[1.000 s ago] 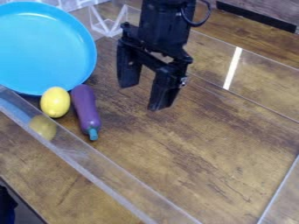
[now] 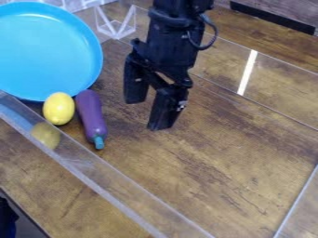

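My black gripper [image 2: 149, 100] hangs over the middle of the wooden table, open, with nothing visible between its two fingers. To its left lie a purple eggplant [image 2: 89, 116] with a teal tip and a yellow egg-shaped object [image 2: 59, 108]. A blue plate [image 2: 44, 51] sits at the upper left.
A clear plastic rail [image 2: 106, 181] runs diagonally along the lower left, close beside the yellow object. A white rack [image 2: 106, 19] stands at the top left. The table's right half [image 2: 236, 139] is free.
The gripper has shifted slightly down and to the left, with its right finger now a little lower in view. The objects on the table have not moved.
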